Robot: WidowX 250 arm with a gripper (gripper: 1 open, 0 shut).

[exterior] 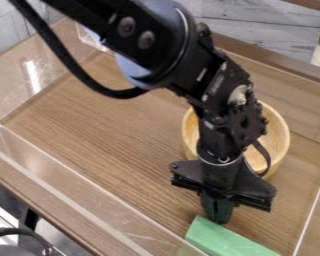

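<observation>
My black gripper [216, 208] hangs low at the lower right of the tray, fingers pointing down and close together, shut with nothing visible between them. Its tips are just above the back edge of a mint-green block [230, 238], which lies on the wooden floor at the front edge; whether they touch it I cannot tell. Behind the arm sits a round, pale wooden bowl [270, 125], largely hidden by the gripper and wrist.
The wooden tray floor [103, 130] is clear to the left of the arm. Transparent walls [69, 190] edge the tray, and black cables lie outside at the lower left.
</observation>
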